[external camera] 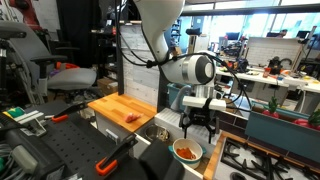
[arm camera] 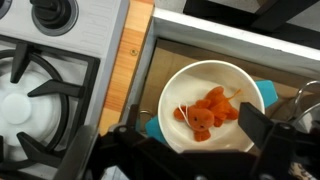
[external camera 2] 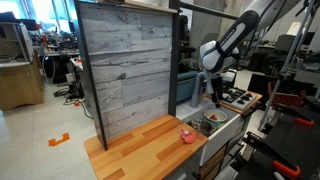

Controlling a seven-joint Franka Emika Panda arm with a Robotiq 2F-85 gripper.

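A round pot [arm camera: 172,88] with a pale inside and teal handles sits in an open drawer. Inside it lies a small orange toy [arm camera: 202,118], soft-looking, with a thin stalk or string. My gripper [external camera: 198,132] points down just above the pot, towards its far side in exterior view 1. In the wrist view its dark fingers [arm camera: 128,150] stand wide apart at the lower edge, one on each side of the toy, so it is open with nothing visible between them. Exterior view 2 shows the same pot [external camera 2: 215,118] small, below the gripper.
A stove [external camera: 255,160] with black grates adjoins the drawer, past a wooden counter strip [arm camera: 124,65]. Metal items [external camera: 155,132] lie in the drawer beside the pot. On the wooden counter [external camera 2: 150,145] rests a reddish object [external camera 2: 187,134].
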